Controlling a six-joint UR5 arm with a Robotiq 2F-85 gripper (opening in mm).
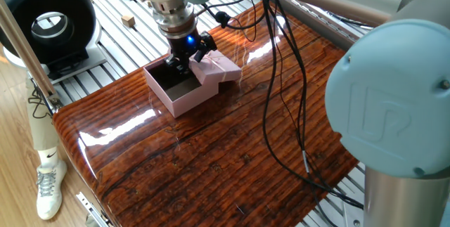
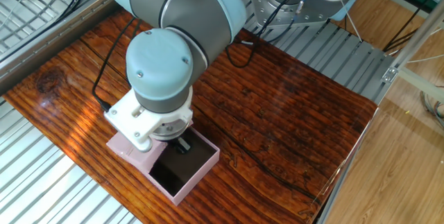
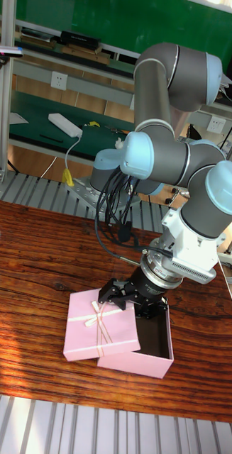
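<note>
The pink gift box (image 1: pixel 188 103) stands on the wooden table, its dark inside partly exposed. Its pink lid (image 3: pixel 86 327), with a ribbon bow (image 3: pixel 101 319), lies askew across the box and overhangs one side. My black gripper (image 1: pixel 191 57) is low at the lid's edge, over the box opening. In exterior view 3, one side of the gripper reaches over the lid near the bow and the other is above the opening. In exterior view 2, the wrist hides most of the gripper. Whether its fingers pinch the lid cannot be made out.
The wooden table (image 2: pixel 277 127) is clear around the box. Black cables (image 1: pixel 266 107) hang from the arm over it. A small wooden block (image 1: pixel 128 21) and a black ring-shaped device (image 1: pixel 50 27) are on the slatted metal surface beside the table.
</note>
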